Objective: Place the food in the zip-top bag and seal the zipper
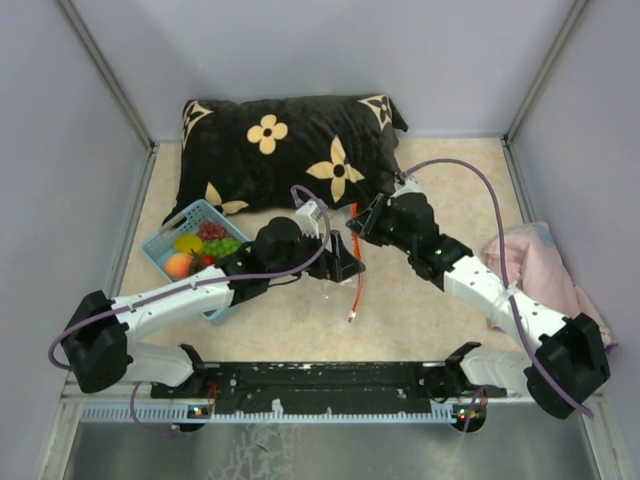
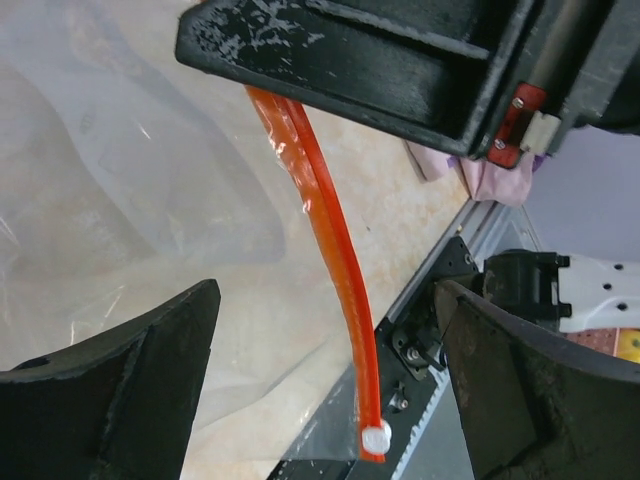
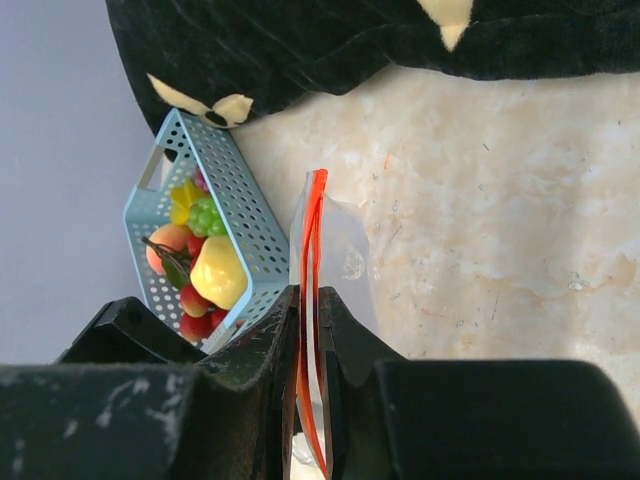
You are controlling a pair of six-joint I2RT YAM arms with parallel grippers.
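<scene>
A clear zip bag with an orange zipper (image 2: 335,250) lies in the middle of the table. My right gripper is at the zipper's upper part, the strip running between its fingertips; whether it grips is unclear. My left gripper hangs over the bag with fingers apart, the zipper passing below between them, nothing held. A blue basket (image 3: 235,200) holds the food: grapes, a yellow fruit (image 3: 218,272), a peach (image 1: 178,265) and several red fruits.
A black patterned cushion (image 1: 280,150) spans the back. A pink cloth (image 1: 530,260) lies at the right. Bare table (image 1: 420,330) shows at front right and back right.
</scene>
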